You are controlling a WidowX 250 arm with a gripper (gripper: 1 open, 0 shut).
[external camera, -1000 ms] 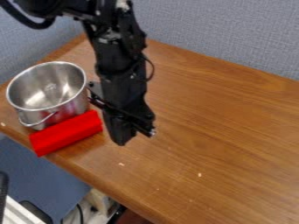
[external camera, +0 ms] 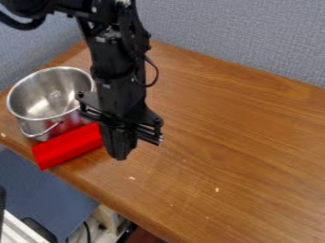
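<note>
My black gripper hangs over the wooden table, left of the middle, its fingers pointing down and shut, with nothing visible between them. Just to its left lies a red cylindrical or bar-shaped object, partly behind the gripper. Behind that stands a steel pot with a wire handle, at the table's left edge.
The right and back of the table are bare. The table's left and front edge drops off to a blue-grey surface, with cables and white parts at the lower left. A grey wall runs along the back.
My gripper has shifted slightly to the left, toward the red object. The pot and red object look unmoved.
</note>
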